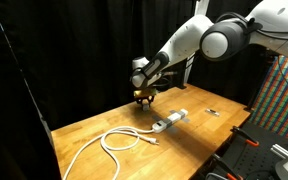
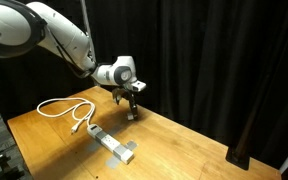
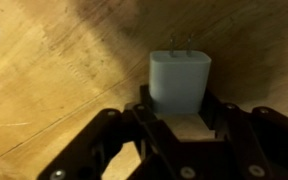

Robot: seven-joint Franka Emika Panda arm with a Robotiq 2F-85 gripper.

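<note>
A small white plug adapter (image 3: 180, 80) with two thin metal prongs fills the middle of the wrist view, held between dark fingers. My gripper is shut on it, the prongs pointing away from the palm. From outside, the gripper (image 1: 144, 98) is low over the back of the wooden table, and the adapter (image 2: 131, 115) shows as a pale spot beneath it. Whether it touches the table is hard to tell. Toward the front lies a white power strip (image 1: 170, 121), also seen in exterior view 2 as a long strip (image 2: 111, 143), apart from the gripper.
A white cable (image 1: 106, 143) loops over the table's left front, its plug end (image 1: 152, 140) near the strip. Small flat items (image 1: 213, 112) lie at the right. Black curtain (image 2: 214, 80) stands behind the table. Bare wood (image 2: 194, 160) is open beyond the strip.
</note>
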